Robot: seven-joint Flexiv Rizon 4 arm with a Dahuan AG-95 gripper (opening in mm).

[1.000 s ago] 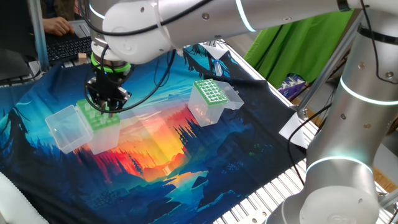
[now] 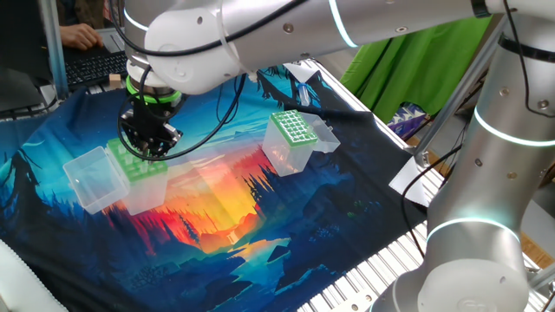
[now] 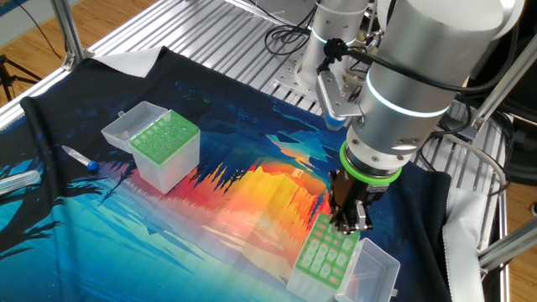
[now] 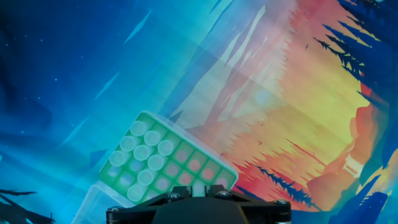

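My gripper [image 3: 351, 225] points down over the near tube rack [image 3: 304, 282], a frosted box with a green top and its clear lid [image 3: 376, 267] folded open. In the wrist view, several pale round caps [image 4: 142, 152] fill the rack's left part, while its right-hand positions look reddish and empty. The dark fingertips [image 4: 221, 191] stand a little apart at the bottom. Something pale shows between them; whether it is gripped or lies in the rack below is unclear. A second green-topped rack [image 2: 293, 128] stands apart, its lid [image 2: 324, 136] open too.
A pen [image 3: 80, 158] and a clear plastic object [image 3: 18, 182] lie beyond the second rack. The printed cloth [image 2: 225, 217] between the racks is clear. A loose black cable [image 2: 227, 113] hangs around the gripper, and someone's hand [image 2: 78, 36] rests by a keyboard.
Over the last second my gripper has shifted slightly. The racks have not moved. The picture since about a second ago shows a slight shift of my gripper and its cable.
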